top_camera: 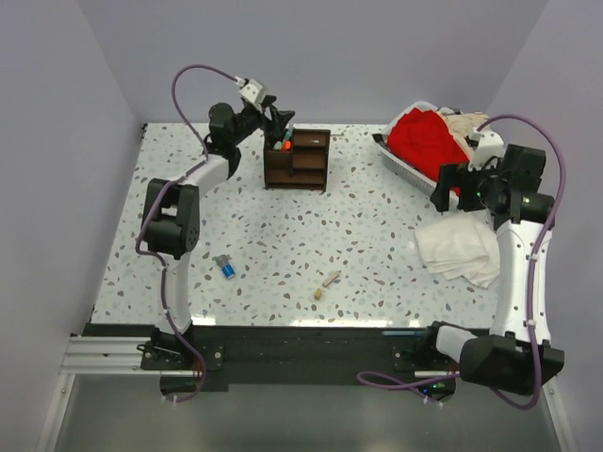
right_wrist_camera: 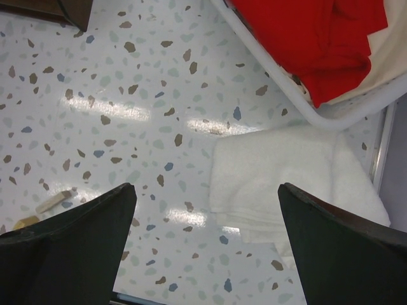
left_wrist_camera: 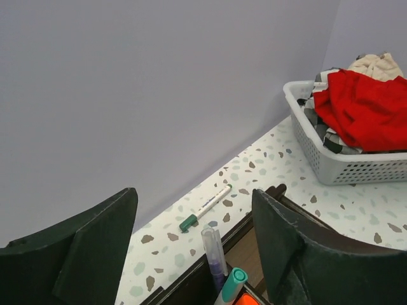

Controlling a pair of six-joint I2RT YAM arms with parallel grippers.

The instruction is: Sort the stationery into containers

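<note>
My left gripper [top_camera: 277,111] stands open above the back left of a brown wooden organizer [top_camera: 310,160], with nothing between its fingers. Inside the organizer's left compartment, the left wrist view shows a clear pen [left_wrist_camera: 215,254], a teal-capped marker [left_wrist_camera: 233,284] and an orange item [left_wrist_camera: 247,299]. Beyond the organizer's back edge, a white marker with a green cap [left_wrist_camera: 205,208] lies on the table. My right gripper [top_camera: 455,186] is open and empty over the right side. A blue and grey item [top_camera: 225,266], a pale stick [top_camera: 332,279] and a small yellow piece [top_camera: 318,294] lie near the front.
A white basket [left_wrist_camera: 321,149] holds a red cloth [top_camera: 421,143] and other fabric at the back right. Below it lies a folded white cloth [top_camera: 457,249]. Something thin and blue [top_camera: 403,332] rests along the front edge. The table's middle is clear.
</note>
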